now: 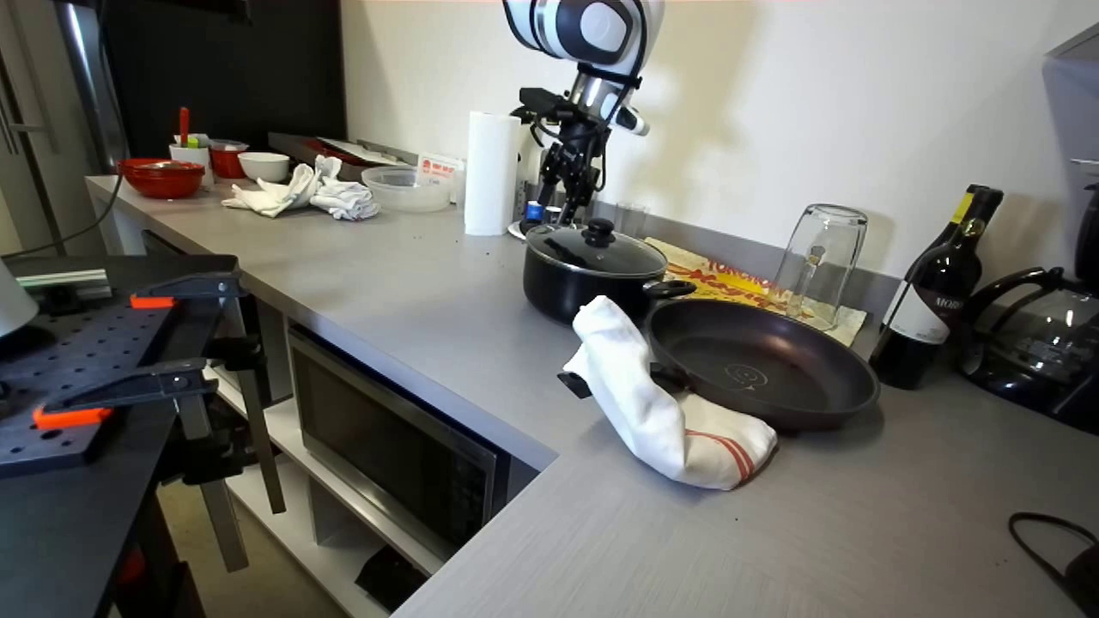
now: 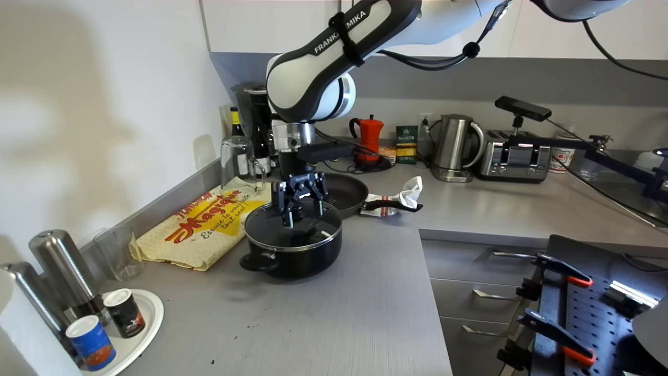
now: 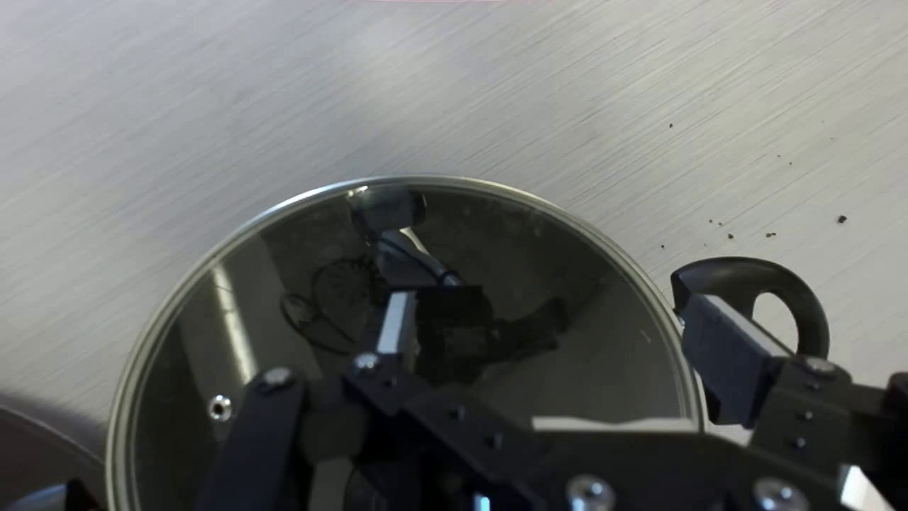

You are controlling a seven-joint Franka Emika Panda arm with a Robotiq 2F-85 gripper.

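A black pot [image 1: 577, 288] stands on the counter under a glass lid [image 1: 564, 247] with a metal rim and a black knob [image 1: 598, 233]. My gripper [image 2: 305, 213] points down over the lid, its fingers [image 2: 288, 218] spread with nothing held between them. Seen from the wrist, the open gripper spans the right part of the lid [image 3: 545, 255], one finger near the rim beside a pot handle [image 3: 732, 268]. The gripper's own linkage covers the lower part of the lid there. Whether any finger touches the lid, I cannot tell.
Close beside the pot lies a frying pan [image 1: 762, 360], with a white towel [image 1: 659, 412] by its handle. Along the wall are a yellow bag [image 2: 206, 219], a glass mug [image 2: 236, 160] and a plate [image 2: 153, 313] with canisters. The counter in front of the pot is clear.
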